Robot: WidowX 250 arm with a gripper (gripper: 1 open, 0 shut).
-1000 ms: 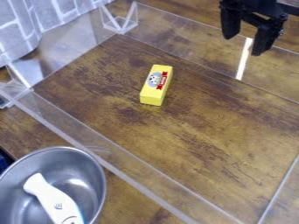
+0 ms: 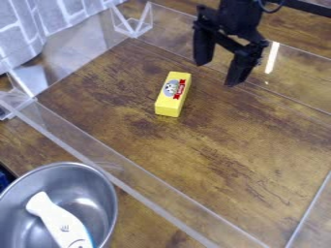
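Note:
My black gripper (image 2: pixel 223 60) hangs over the upper middle of the wooden tray floor, above and a little right of a yellow box (image 2: pixel 171 97) with a small printed label. Its two fingers stand apart with nothing seen between them, and they do not touch the box.
At the bottom left, a metal bowl (image 2: pixel 99 203) holds a white object (image 2: pixel 58 223) with a blue part. Clear plastic walls edge the wooden surface (image 2: pixel 207 165), which is bare to the right of and below the box. A pale crumpled covering (image 2: pixel 52 39) fills the upper left corner.
My gripper has moved left and slightly down from the upper right, closer to the yellow box. The box and bowl have stayed where they were.

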